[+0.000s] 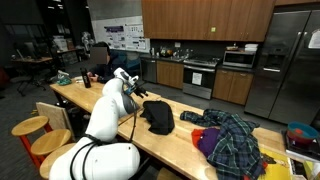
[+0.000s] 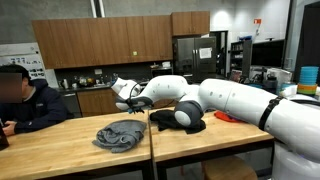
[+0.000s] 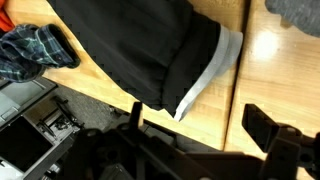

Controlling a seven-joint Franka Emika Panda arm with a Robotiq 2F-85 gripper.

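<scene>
A black cloth (image 3: 150, 50) with a pale grey edge (image 3: 212, 72) spreads diagonally across the wrist view. That same dark cloth (image 1: 158, 117) lies crumpled on the wooden table in exterior view 1. My gripper stands open above it, one finger to each side of the pale edge's lower end, with nothing held between them. A grey cloth (image 2: 122, 135) rests on the near table in exterior view 2; only its corner (image 3: 296, 12) shows in the wrist view.
A dark plaid cloth (image 1: 236, 147) and red cloth (image 1: 197, 135) lie farther along the table. Stools (image 1: 30, 126) stand beside it. In exterior view 2, a person (image 2: 35, 105) sits at the left. Bare wood (image 2: 70, 137) surrounds the grey cloth.
</scene>
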